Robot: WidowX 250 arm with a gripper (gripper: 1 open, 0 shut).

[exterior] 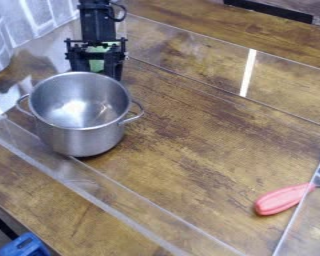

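Note:
A steel pot (77, 125) with two side handles sits upright at the left of the wooden table. Just behind it stands my black gripper (96, 62), low at the back left, with something green partly visible by it. Its fingertips are largely hidden by the pot, so I cannot see how the fingers stand.
A spoon with a red handle (286, 197) lies at the right. A blue object (25, 246) is at the lower left corner. The middle and front of the table (190, 160) are clear. Clear strips edge the work area.

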